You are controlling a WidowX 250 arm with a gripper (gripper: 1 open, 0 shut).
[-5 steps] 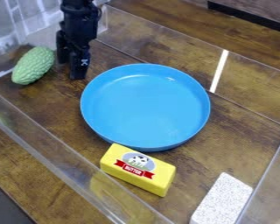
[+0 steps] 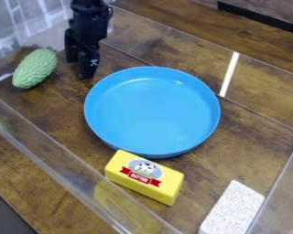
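Note:
My black gripper (image 2: 83,53) is at the upper left of the camera view, low over the wooden surface, with its fingers pointing down; it stands open. A green textured oval object (image 2: 36,69) lies just left of it. A large blue plate (image 2: 152,110) fills the middle. In front of the plate lies a yellow butter box (image 2: 144,176) with a red label.
A white speckled block (image 2: 233,211) lies at the bottom right. Clear plastic walls border the left, bottom and right of the area. The wooden surface (image 2: 229,128) right of the plate is clear, apart from a white stripe farther back.
My gripper has moved slightly to the right from where it was low beside the green object. The other things are unchanged.

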